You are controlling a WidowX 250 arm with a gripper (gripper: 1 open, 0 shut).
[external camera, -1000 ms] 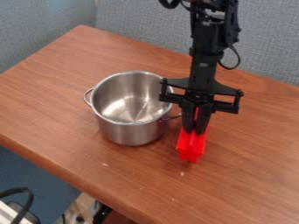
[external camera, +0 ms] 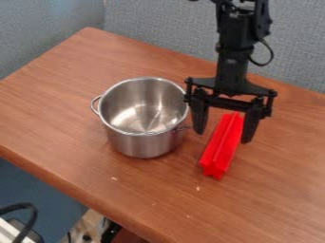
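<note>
A red elongated block lies on the wooden table, right of a shiny steel pot with two side handles. My black gripper is open over the block's far end, its two fingers apart on either side of it; the block rests on the tabletop between and below them.
The wooden table is clear at the left, right and front. A grey padded wall runs behind it. Below the table's lower-left edge are cables and other clutter.
The gripper has opened wider and shifted slightly, uncovering more of the red block, which now shows lying lengthwise on the table.
</note>
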